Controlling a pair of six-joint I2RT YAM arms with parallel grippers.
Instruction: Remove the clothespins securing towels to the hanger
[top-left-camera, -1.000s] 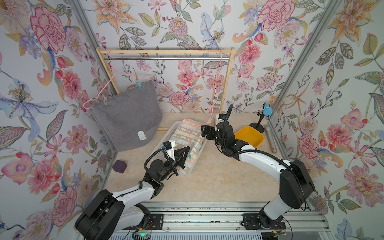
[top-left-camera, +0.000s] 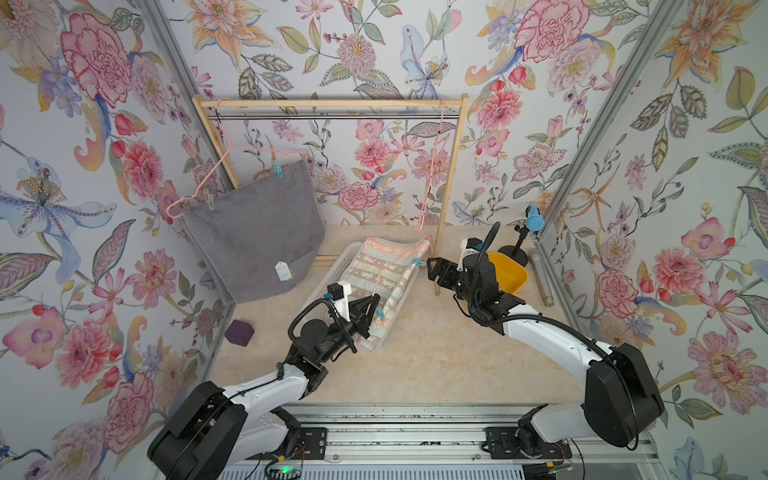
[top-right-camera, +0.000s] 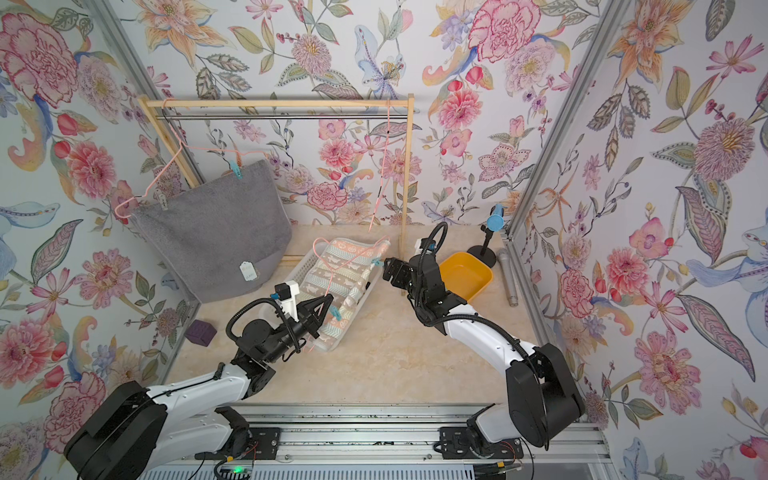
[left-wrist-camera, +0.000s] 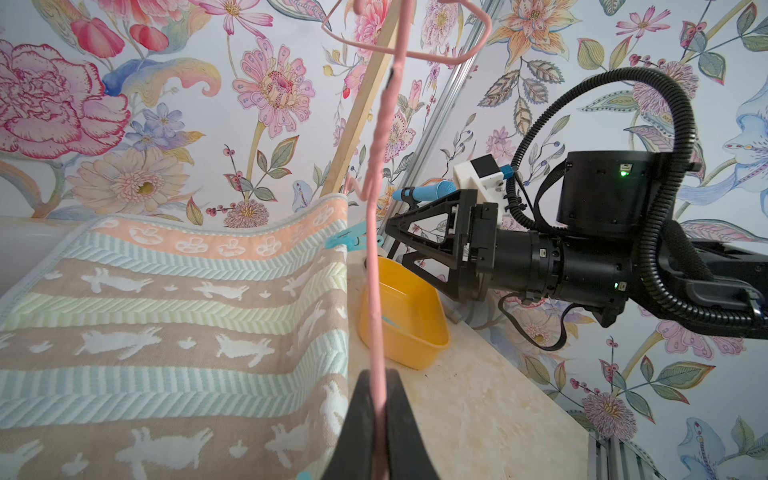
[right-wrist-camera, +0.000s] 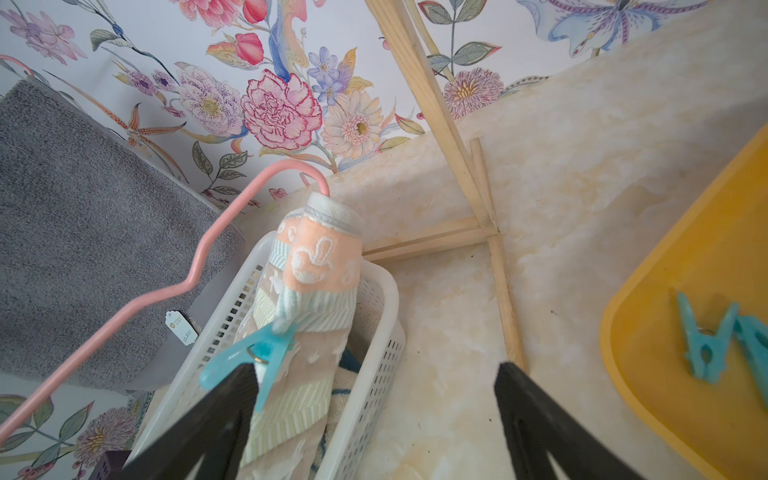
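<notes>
My left gripper is shut on a pink hanger wire, which rises from between its fingers in the left wrist view. The striped towel lies in a white basket, with a blue clothespin clipped on its edge. My right gripper is open above the table beside that basket, nothing between its fingers. A grey towel hangs at the left on another hanger, with a blue clothespin on it.
A yellow bin holding blue clothespins stands at the right, near a dark stand. The wooden rack stands behind. A purple cube lies at front left. The front middle of the table is clear.
My right gripper has moved to the right, away from the towel in the basket toward the yellow bin. My left gripper has stayed in place.
</notes>
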